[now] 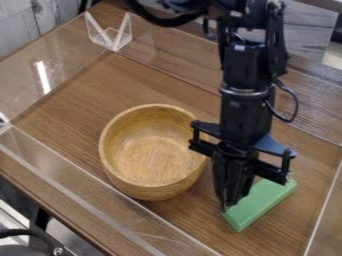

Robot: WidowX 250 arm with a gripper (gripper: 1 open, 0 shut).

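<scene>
The black gripper point(230, 188) points down at the left end of a green rectangular block point(263, 208), its fingertips just over or on that end; whether they touch it I cannot tell. The fingers are close together, with nothing visible between them. To the left stands a round tan wooden bowl point(147, 145), empty.
The wooden table point(80, 95) is clear at the back left and middle. Clear plastic edging runs along the left side, with a small clear bracket point(110, 30) at the upper left.
</scene>
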